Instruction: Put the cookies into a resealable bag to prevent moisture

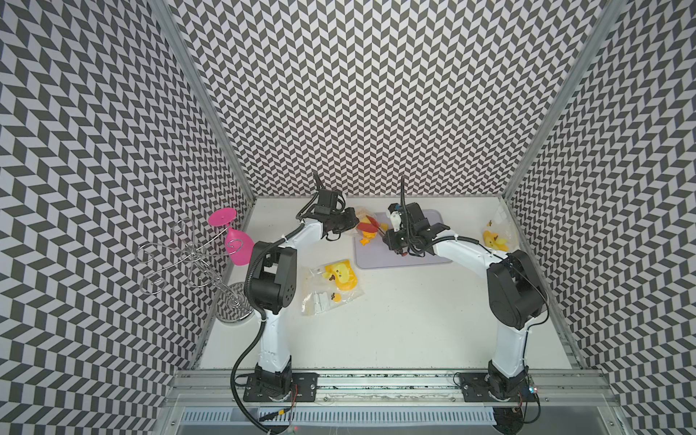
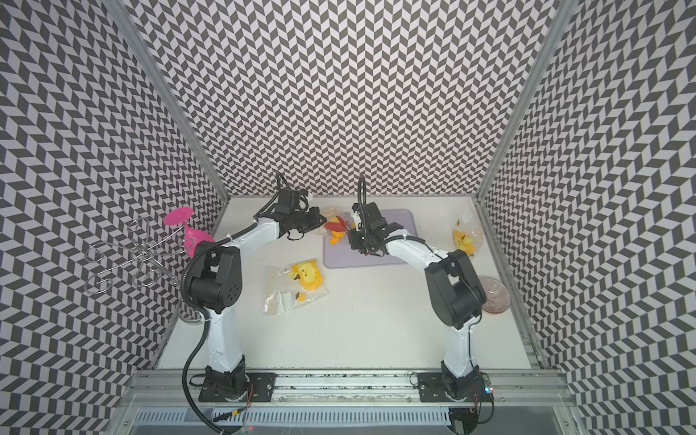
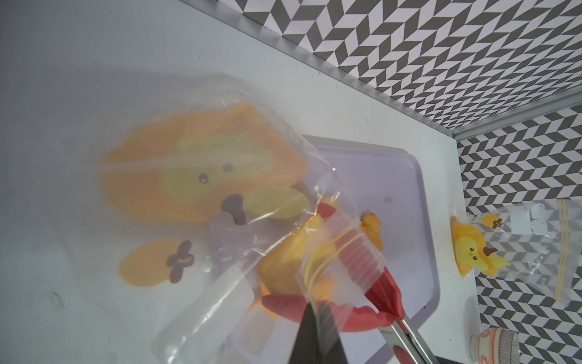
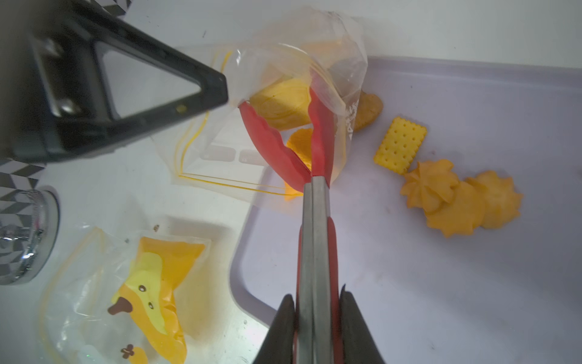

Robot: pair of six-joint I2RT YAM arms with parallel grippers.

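Observation:
My right gripper is shut on the grey handles of red-tipped tongs (image 4: 314,212). The tongs' tips stand spread at the mouth of a clear resealable bag (image 3: 206,163) printed with an orange animal. A yellow cookie (image 3: 291,261) shows between the tips, partly behind clear plastic; whether it is gripped cannot be told. My left gripper is shut on the bag's edge, holding it over the left end of the lilac tray (image 1: 398,266). Several cookies, among them a yellow square cracker (image 4: 400,144) and orange flower-shaped cookies (image 4: 463,203), lie on the tray.
A second printed bag (image 1: 337,279) lies flat in front of the tray. Another bag (image 1: 496,239) is at the right edge, near a patterned cup (image 2: 495,295). A wire rack (image 1: 195,253) and pink object (image 1: 237,246) stand left. The front middle is clear.

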